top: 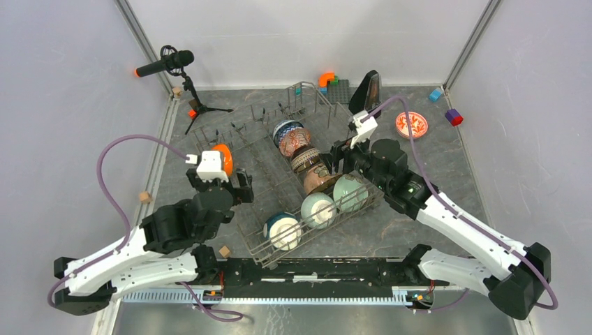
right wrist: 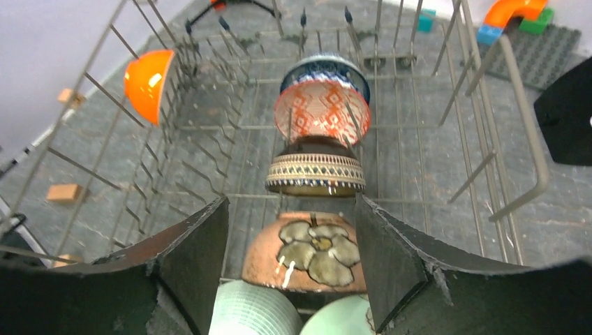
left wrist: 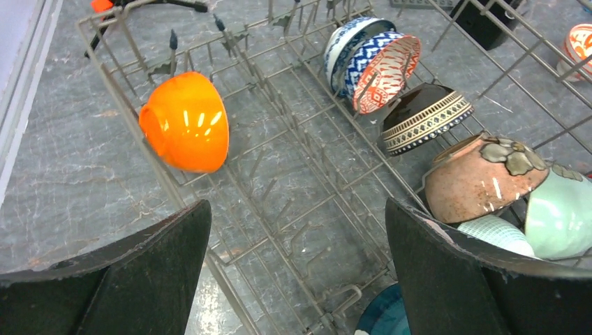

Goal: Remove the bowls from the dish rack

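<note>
The wire dish rack (top: 258,202) holds an orange bowl (left wrist: 185,122) on its left side. A row of bowls runs along its middle: blue-and-red patterned ones, a dark banded bowl (right wrist: 315,167), a flower-painted brown bowl (right wrist: 307,251) and pale green bowls (top: 350,193). At the front lies a blue-and-white bowl (top: 283,231). My left gripper (top: 222,185) hovers open close to the orange bowl, partly covering it from above. Over the brown bowl hangs my right gripper (top: 337,159), also open; in the right wrist view that bowl shows between and beyond its fingers, not gripped.
A red-and-white patterned bowl (top: 412,125) stands on the table right of the rack. Behind the rack are a black metronome-like object (top: 365,93) and toy bricks (top: 326,79). A microphone stand (top: 198,105) occupies the back left. Rack wires and prongs surround the bowls.
</note>
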